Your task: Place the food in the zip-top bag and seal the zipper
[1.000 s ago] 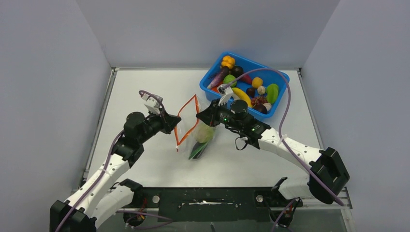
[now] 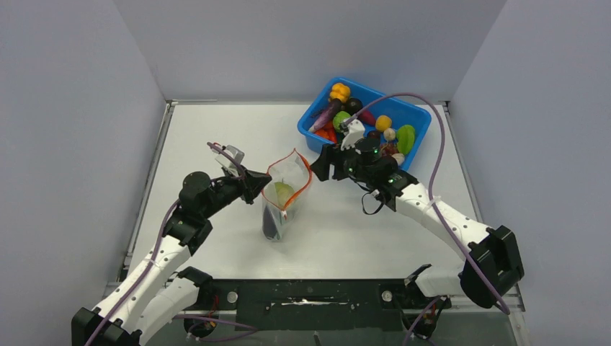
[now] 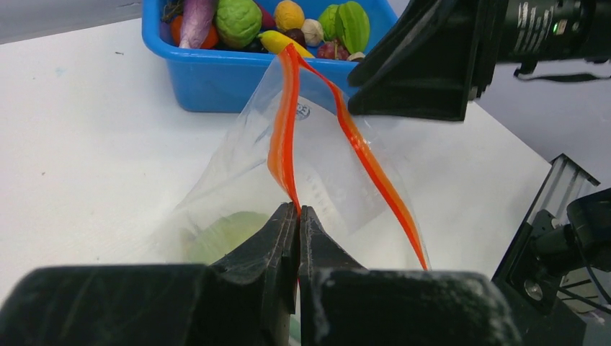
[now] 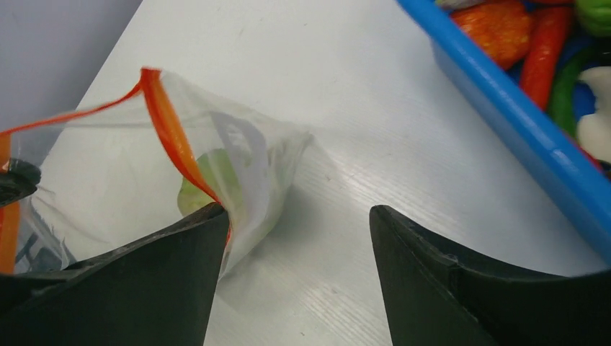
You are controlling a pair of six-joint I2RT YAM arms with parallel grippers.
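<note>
The clear zip top bag [image 2: 294, 171] with an orange zip rim hangs between my arms, its mouth spread. Inside it a pale green round food [image 2: 283, 192] shows through the film, and a dark item [image 2: 271, 225] lies near the bottom. On the bag's left side, my left gripper is shut with the orange rim running between its fingertips. My right gripper stands open at the bag's right side, nothing between its fingers. The bag's orange edge [image 4: 169, 133] passes behind its left finger in the right wrist view; whether they touch cannot be told.
A blue bin [image 2: 306, 119] full of vegetables and fruit stands at the back right, close to the right gripper. Bare white table [image 2: 346, 238] lies in front and to the left.
My right gripper has opened and shifted right, off the bag's right rim. The bag has swung left, its food moving from right of the rim to below it. My left gripper stays nearly in place.
</note>
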